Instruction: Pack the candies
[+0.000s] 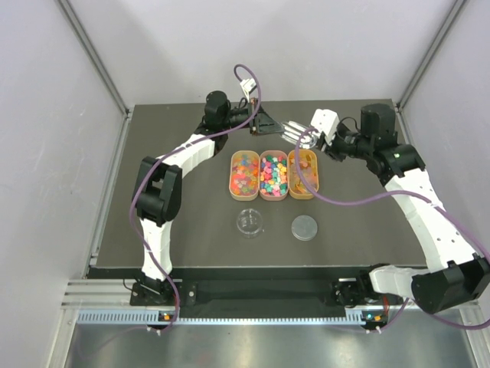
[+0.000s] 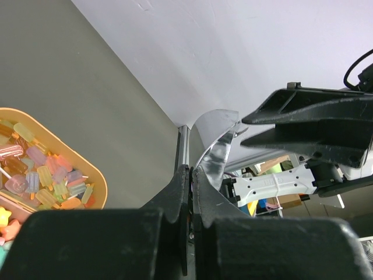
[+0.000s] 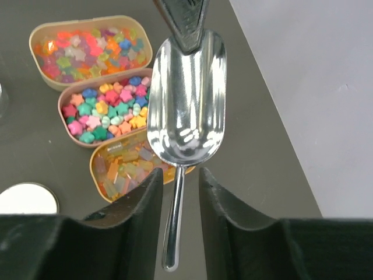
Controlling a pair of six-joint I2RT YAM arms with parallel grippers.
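A shiny metal scoop (image 3: pixel 189 105) hangs above the candy boxes. Its bowl rim is pinched by my left gripper, shut on the thin edge; the left fingers (image 3: pixel 185 23) show at the bowl's far end. The scoop's handle (image 3: pixel 173 227) runs between the parted fingers of my right gripper, with space visible on both sides. Three boxes stand side by side: gummy-like candies in the left box (image 1: pixel 244 175), bright star candies in the middle box (image 1: pixel 273 175), translucent popsicle-shaped candies in the right box (image 1: pixel 303 175).
A clear round jar (image 1: pixel 249 221) stands in front of the boxes, with a round pale lid (image 1: pixel 304 228) to its right. Bare grey table (image 1: pixel 191 238) lies around them. Purple cables (image 1: pixel 360 202) loop along both arms. A white wall (image 1: pixel 260 46) rises behind.
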